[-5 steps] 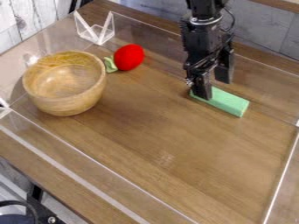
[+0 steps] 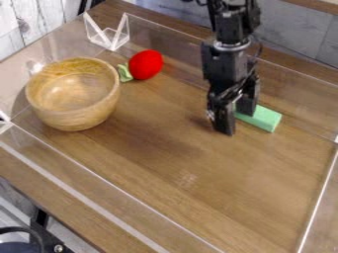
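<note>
My black gripper [image 2: 232, 114] is low over the right part of the wooden table, at a pale green block [image 2: 263, 119]. Its dark fingers cover the block's left end; whether they are open or closed on it is unclear. The block's right part lies in view on the table.
A wooden bowl [image 2: 74, 98] stands at the left. Behind it lie a red round object [image 2: 145, 62] with something light green beside it and a clear plastic stand [image 2: 110, 32]. The front middle of the table [image 2: 185, 188] is clear.
The gripper has come lower and toward the front, now hiding more of the green block. The bowl and red object have not moved.
</note>
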